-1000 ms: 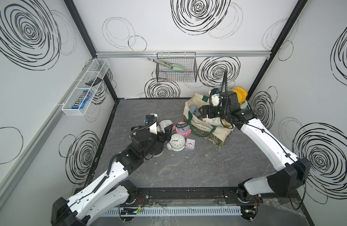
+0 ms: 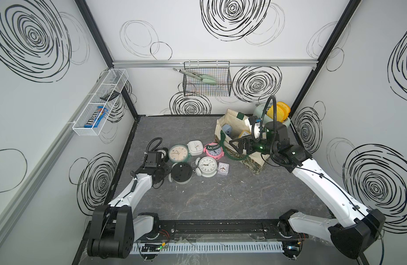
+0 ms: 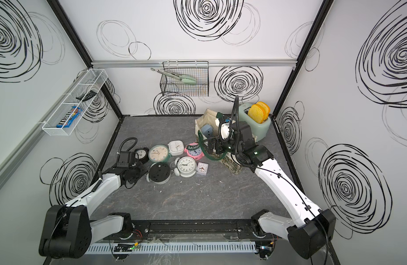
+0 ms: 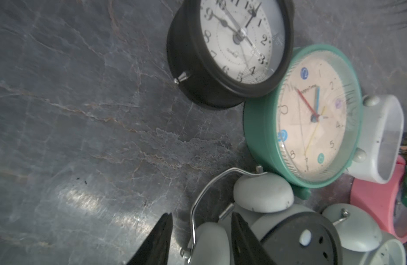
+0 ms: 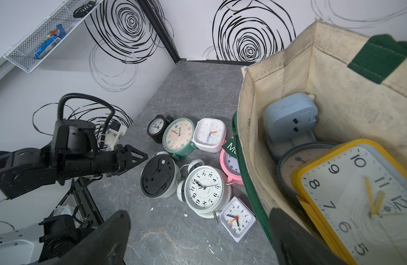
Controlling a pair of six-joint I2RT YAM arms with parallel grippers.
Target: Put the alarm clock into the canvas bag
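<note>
Several alarm clocks lie clustered on the grey table: black (image 4: 185, 79), green (image 2: 178, 153), white square (image 2: 195, 147), pink (image 2: 213, 150), white twin-bell (image 2: 207, 166), white one with black back (image 2: 182, 173), small square (image 2: 222, 168). My left gripper hangs at the cluster's left, fingers apart, above the bells of the black-backed clock; whether anything is between them is unclear. The canvas bag (image 5: 274, 66) stands to the right holding blue (image 5: 290, 119), yellow (image 5: 327, 172) and dark-rimmed clocks. My right gripper stands open at the bag's near-left side.
A pale green bin (image 3: 256, 130) with yellow items stands behind the bag at back right. Wire baskets (image 2: 207, 79) hang on the back and left walls. The front and back left of the table are clear.
My left arm has pulled back leftward from over the middle clocks, uncovering them. My right arm has moved toward the front, its gripper at the bag's edge.
</note>
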